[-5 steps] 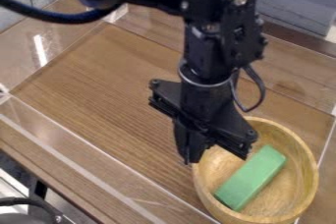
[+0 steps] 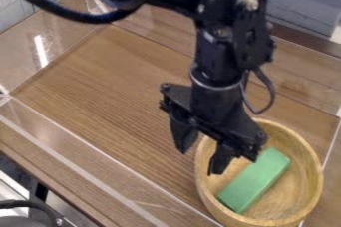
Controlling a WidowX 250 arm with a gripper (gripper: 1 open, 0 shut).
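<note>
A black gripper (image 2: 213, 131) hangs over the left rim of a round tan bowl (image 2: 306, 171) at the lower right. Its two dark fingers point downward; whether anything is between them cannot be seen clearly. Inside the bowl lies a green rectangular block (image 2: 253, 179), tilted diagonally, apart from the fingers as far as the view shows.
The wooden table (image 2: 100, 102) is largely clear to the left of the bowl. A pale wall and edge run along the back, and a black cable loops at the lower left corner.
The gripper's fingers have shifted slightly and look a little differently spread. The bowl and green block have stayed in place.
</note>
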